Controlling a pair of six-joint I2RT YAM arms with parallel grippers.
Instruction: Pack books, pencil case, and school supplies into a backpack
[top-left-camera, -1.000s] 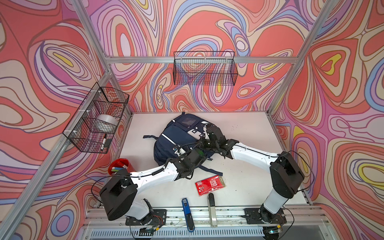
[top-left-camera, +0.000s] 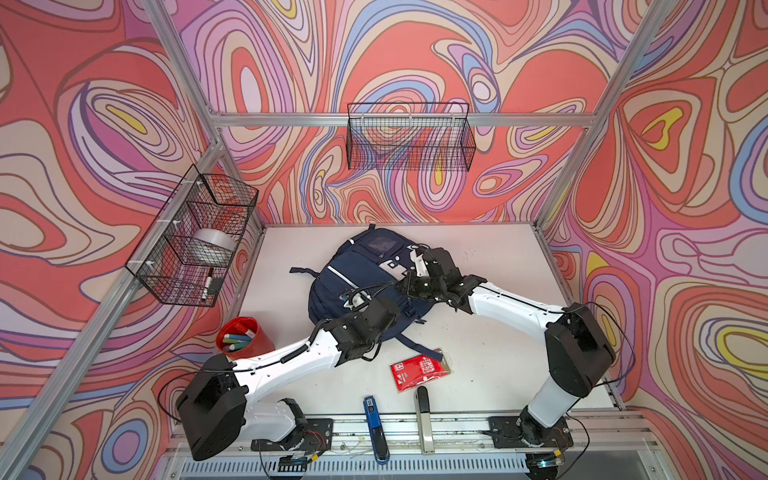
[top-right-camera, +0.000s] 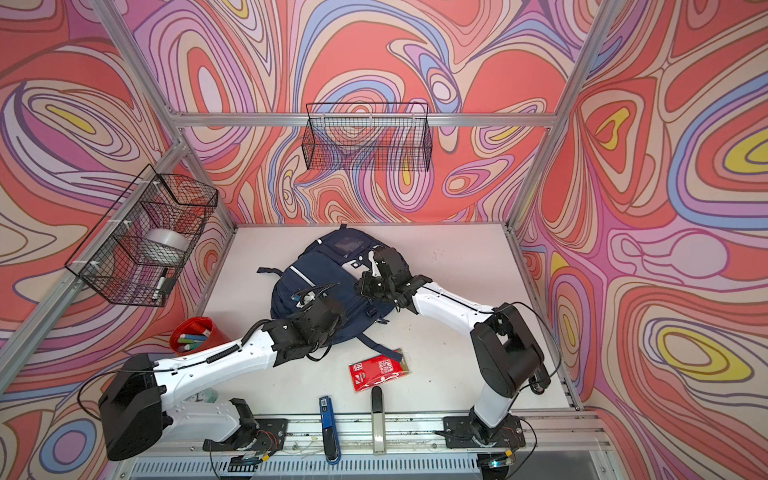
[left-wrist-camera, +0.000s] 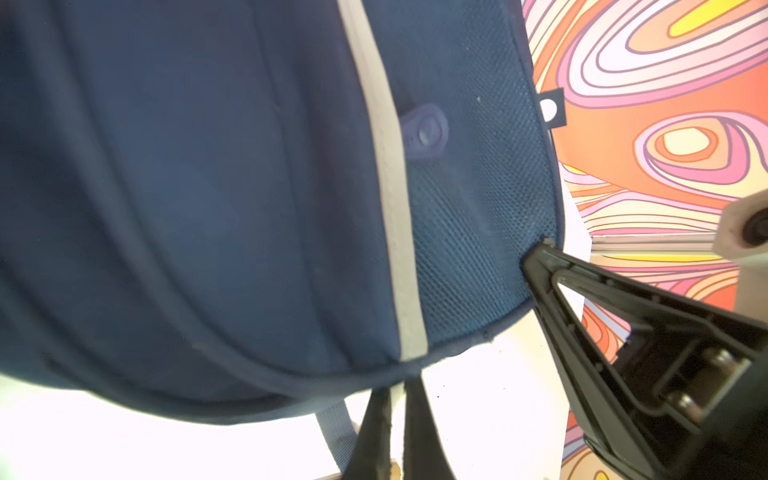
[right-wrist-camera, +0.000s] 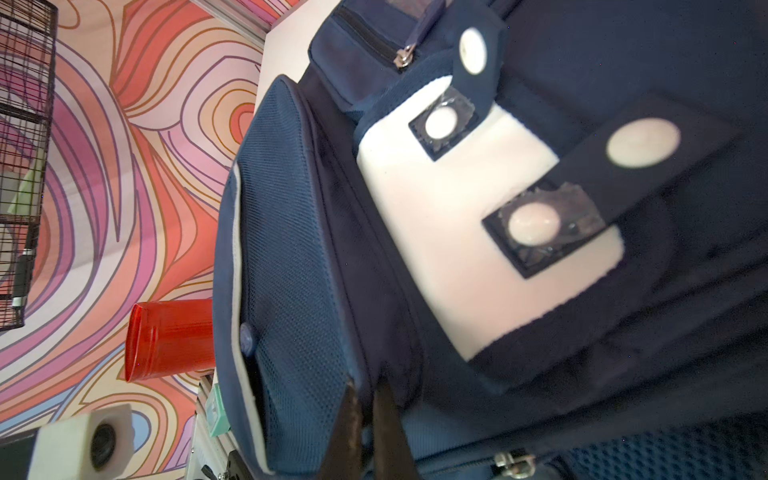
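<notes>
The navy backpack (top-left-camera: 344, 272) lies on the table with both arms over its right and front parts. My left gripper is shut at the lower end of a grey reflective strip (left-wrist-camera: 384, 168), by the bag's piped edge. My right gripper is shut at the end of a piped seam beside the mesh pocket (right-wrist-camera: 284, 240). Whether either grips a fold of cloth, I cannot tell. From the side, the right gripper's dark finger (left-wrist-camera: 552, 296) touches the bag's edge. A red packet (top-left-camera: 420, 371) lies in front, a strap end (top-left-camera: 428, 353) over its edge.
A red cup (top-left-camera: 244, 337) of markers stands at the left. Wire baskets hang on the left (top-left-camera: 192, 240) and back (top-left-camera: 410, 144). A blue tool (top-left-camera: 375, 429) and a black-and-cream one (top-left-camera: 424, 420) lie at the front edge. Table right of the bag is clear.
My left arm has drawn back slightly to the left and front, while the right arm has shifted a little right. The backpack has crept right, and its front strap has swung forward onto the red packet.
</notes>
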